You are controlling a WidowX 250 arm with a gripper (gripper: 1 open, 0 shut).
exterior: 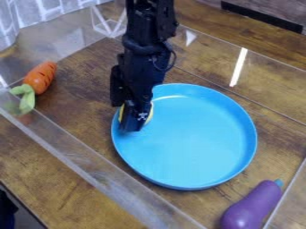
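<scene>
My black gripper (135, 107) reaches down from the top centre to the left part of the rim of a blue plate (191, 143). A small bit of something yellow shows behind its fingers, mostly hidden. I cannot tell whether the fingers are closed on it or on the rim.
An orange carrot (39, 77) with green leaves lies at the left. A purple eggplant (249, 207) lies at the bottom right. Clear panels edge the wooden surface (72, 125), which has free room left of the plate and at the upper right.
</scene>
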